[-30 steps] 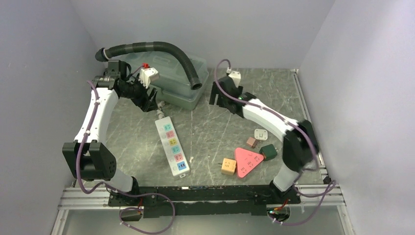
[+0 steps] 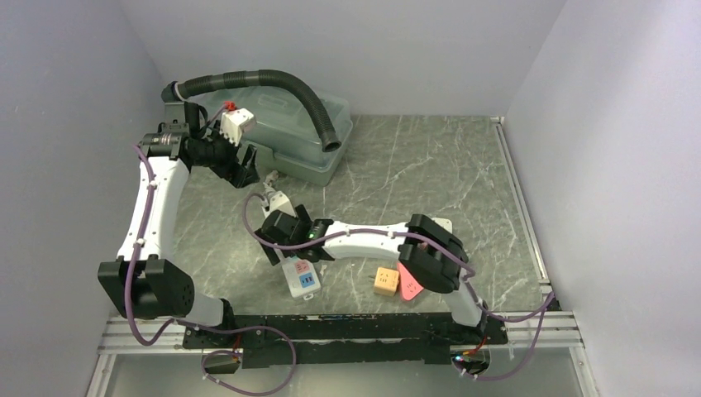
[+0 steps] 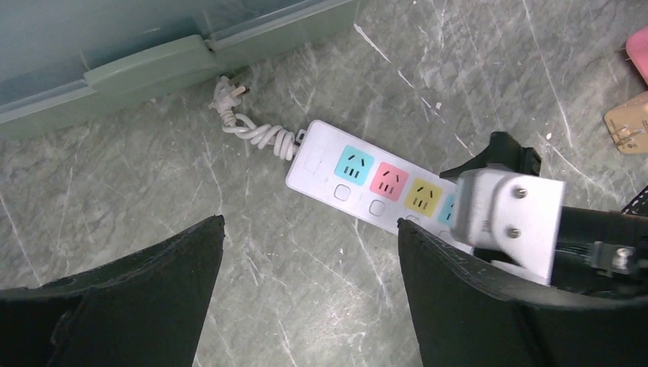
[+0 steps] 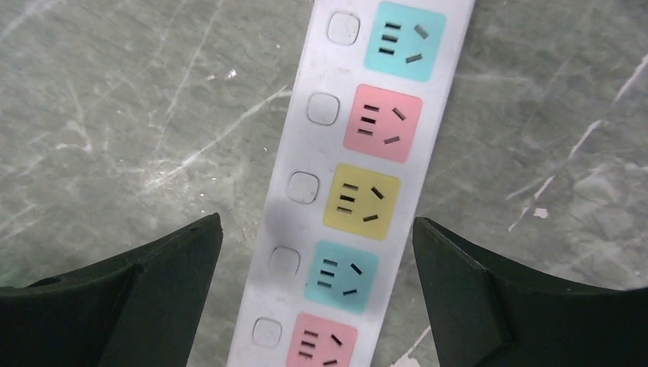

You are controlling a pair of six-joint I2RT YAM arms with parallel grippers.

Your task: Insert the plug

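Observation:
The white power strip (image 2: 300, 279) with coloured sockets lies on the marble table, partly under my right arm in the top view. Its white plug (image 3: 225, 95) rests by the green bin at the end of a coiled cord (image 3: 264, 134). My right gripper is open above the strip, whose yellow and lower blue sockets show between the fingers; nothing is held. Open and empty, my left gripper hovers at the left near the bin, the plug and strip both further off in its view.
A translucent green bin (image 2: 314, 161) with a black hose (image 2: 285, 78) over it stands at the back left. To the front right lie a tan cube socket (image 2: 385, 281) and a pink triangular socket (image 2: 409, 285). The back right of the table is clear.
My right arm has swung from the back middle leftward and forward until its gripper is over the strip. The left arm has shifted slightly left. The strip and plug look unmoved.

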